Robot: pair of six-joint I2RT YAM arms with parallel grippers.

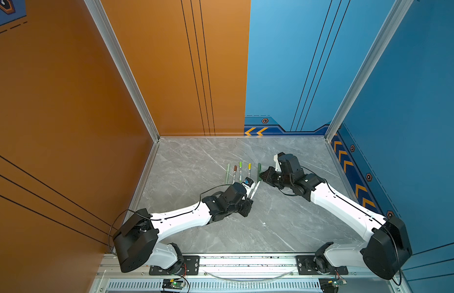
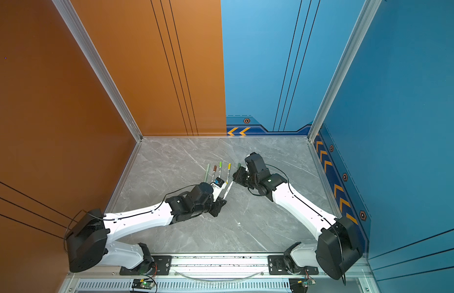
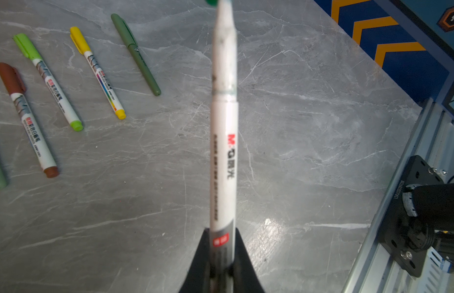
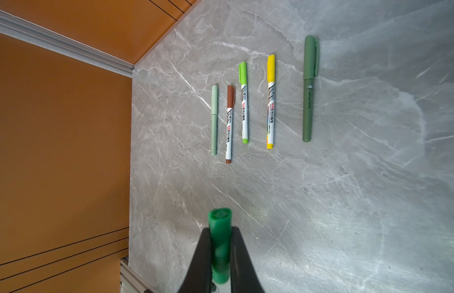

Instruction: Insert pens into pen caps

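A white uncapped marker stands lengthwise in the left wrist view, its lower body between the fingers of my left gripper, which is shut on it. At the top edge of that view the marker's narrow end reaches a small patch of green. My right gripper is shut on a green cap above the table. From the top left view, the white marker slants from the left gripper up to the right gripper's fingers. Whether its tip is inside the cap, I cannot tell.
Several capped pens lie side by side on the grey table: pale green, brown, lime, yellow and dark green. The table's front and right areas are clear.
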